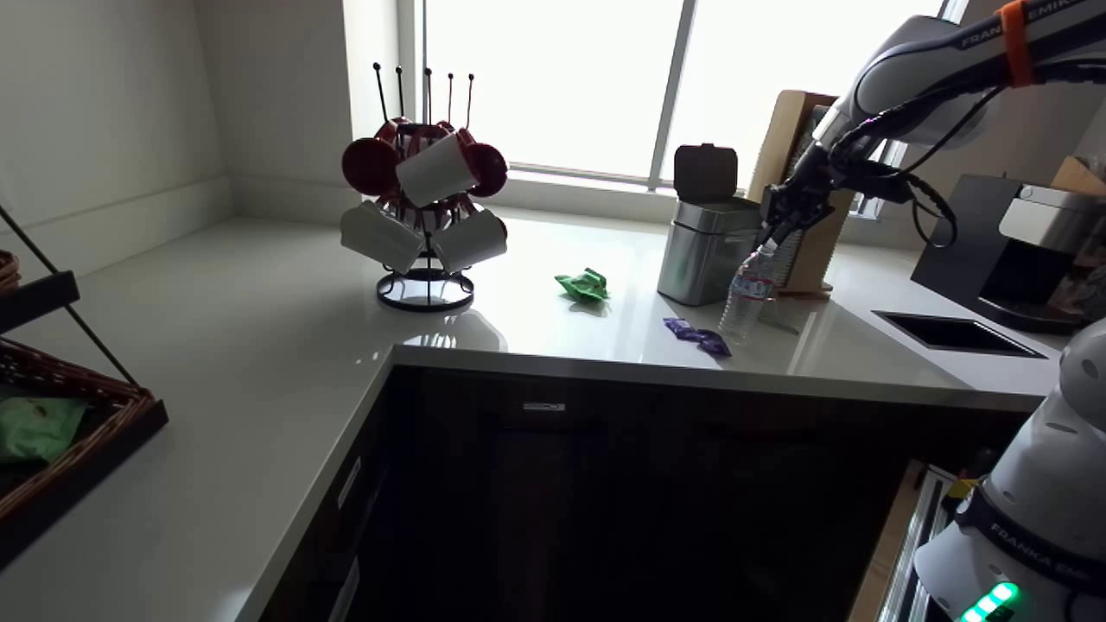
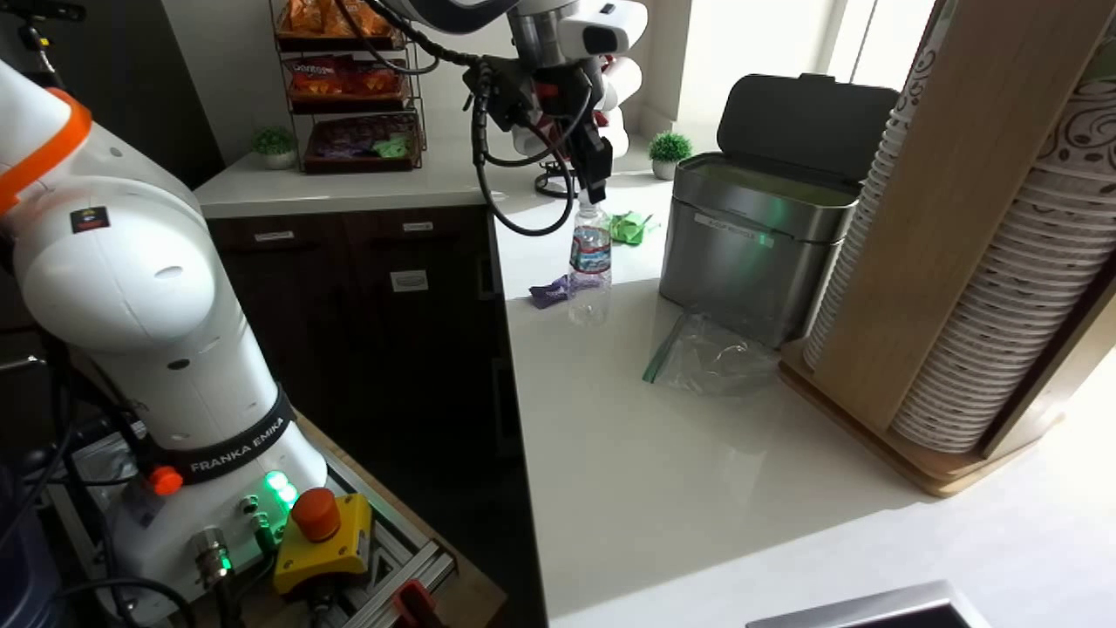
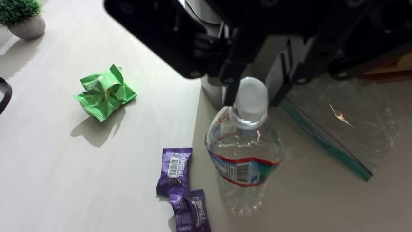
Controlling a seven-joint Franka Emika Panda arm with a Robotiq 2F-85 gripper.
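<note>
A clear plastic water bottle (image 3: 247, 166) with a white cap (image 3: 251, 96) and a red-and-blue label stands on the counter. My gripper is over its top and shut on the cap, one finger on each side. From the second exterior view, the bottle (image 2: 590, 256) looks upright below the fingertips (image 2: 596, 192). In the first exterior view the gripper (image 1: 769, 240) meets the bottle's top beside the metal bin. Two purple wrappers (image 3: 174, 170) lie close to the bottle's base, and a green wrapper (image 3: 105, 92) is farther off.
An open-lidded metal bin (image 2: 738, 241) stands behind the bottle. A clear zip bag (image 2: 717, 356) lies before the bin, near a wooden cup holder (image 2: 889, 209). A mug rack (image 1: 425, 295) stands left of the green wrapper. Counter space (image 1: 259, 301) farther left is clear.
</note>
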